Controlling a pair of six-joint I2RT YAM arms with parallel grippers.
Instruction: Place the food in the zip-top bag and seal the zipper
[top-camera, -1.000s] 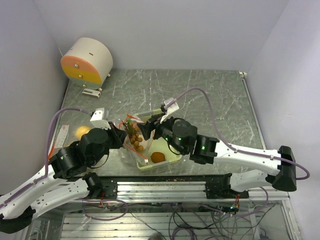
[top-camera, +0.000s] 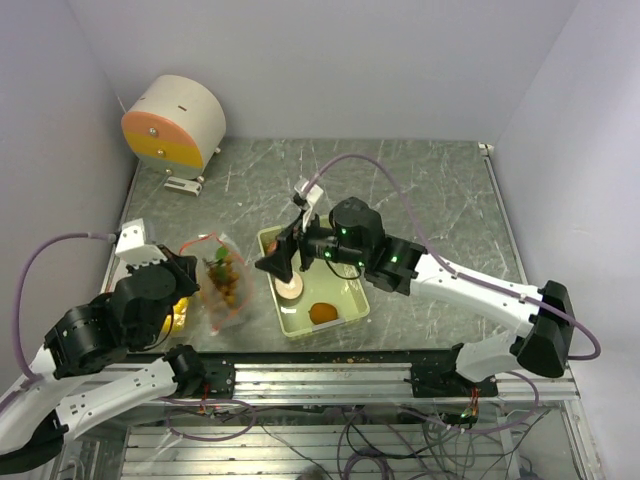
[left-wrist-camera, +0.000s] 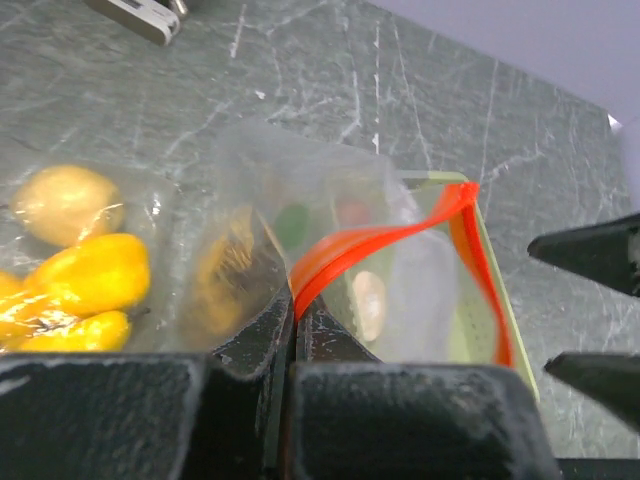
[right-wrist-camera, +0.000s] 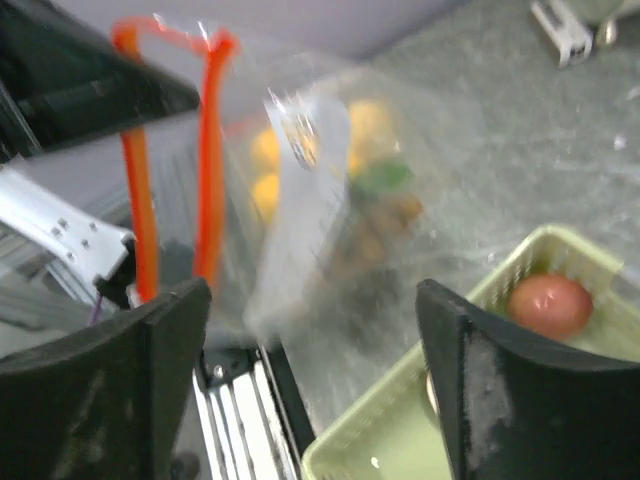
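A clear zip top bag (top-camera: 222, 275) with a red zipper rim hangs from my left gripper, which is shut on that rim. Inside the bag are several small brown-orange pieces and something green, seen through the plastic. In the left wrist view the red rim (left-wrist-camera: 380, 240) bows out to the right, so the mouth looks parted. My right gripper stands open above the green tray (right-wrist-camera: 400, 385), its fingers apart and the bag beyond them. A reddish round food item (right-wrist-camera: 550, 304) and an orange-brown one (top-camera: 323, 313) lie in the tray.
Another clear bag holding yellow food (left-wrist-camera: 90, 275) lies to the left of the held bag. A rounded white, orange and yellow box (top-camera: 175, 122) stands at the back left. The counter's back and right areas (top-camera: 430, 180) are otherwise free.
My left gripper has carried the bag left, away from the tray. The right gripper, close to the bag's rim before, is now apart from it and slightly lower left over the tray.
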